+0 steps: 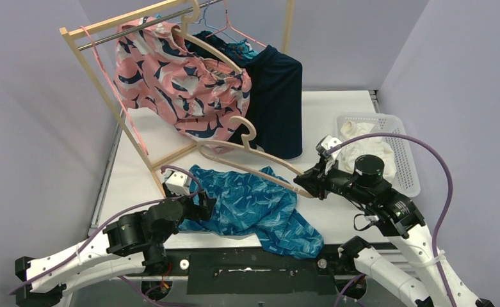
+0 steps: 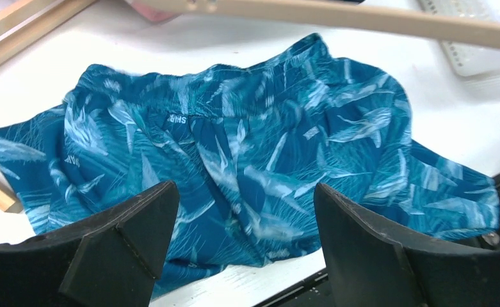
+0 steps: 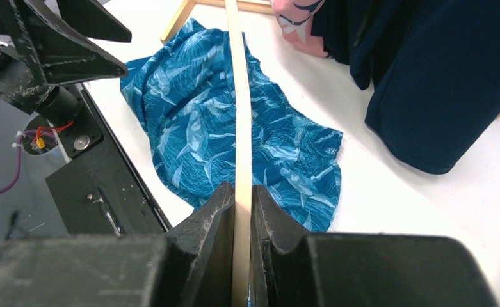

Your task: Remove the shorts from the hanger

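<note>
Blue shorts with a pale leaf print (image 1: 250, 201) lie spread on the white table, apart from any hanger. A wooden hanger (image 1: 260, 152) is up above them, its hook towards the rack. My right gripper (image 1: 303, 185) is shut on one end of this hanger; in the right wrist view the hanger's bar (image 3: 241, 160) runs between the fingers. Over the left part of the shorts my left gripper stands open, its fingers (image 2: 362, 246) apart with no cloth gripped. The waistband (image 2: 196, 96) faces the far side in the left wrist view.
A wooden rack (image 1: 93, 73) at the back left carries pink patterned shorts (image 1: 183, 83), dark navy shorts (image 1: 276, 96) and a few empty hangers. At the right a white basket (image 1: 408, 157) holds pale cloth. Bare table (image 1: 330, 217) lies right of the blue shorts.
</note>
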